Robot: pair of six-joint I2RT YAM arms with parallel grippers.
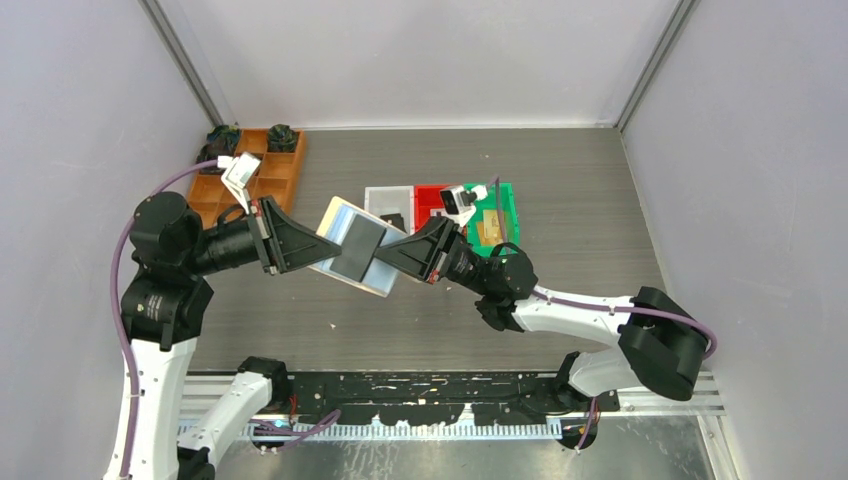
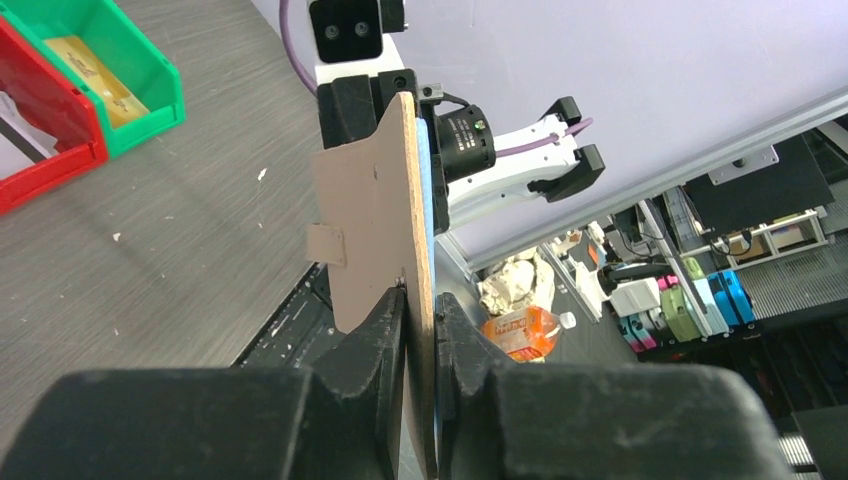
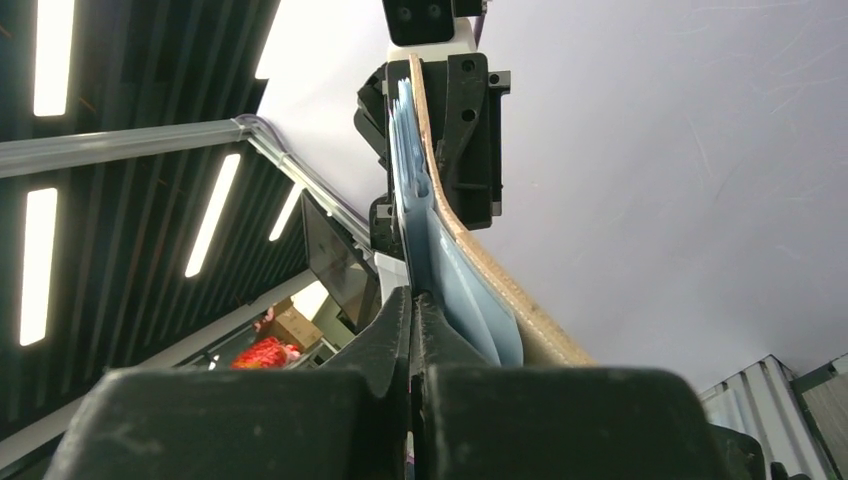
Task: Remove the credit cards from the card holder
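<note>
The open card holder, a beige cover with blue sleeves and a dark grey panel, is held in the air between both grippers. My left gripper is shut on its left side; in the left wrist view the cover stands upright between the fingertips. My right gripper is shut at the opposite side; in the right wrist view its fingertips meet at the blue sleeves. Whether they grip a card or sleeves, I cannot tell.
Behind and below the holder are a white tray, a red tray and a green tray. An orange compartment box stands at the back left. The table is clear to the right of the trays.
</note>
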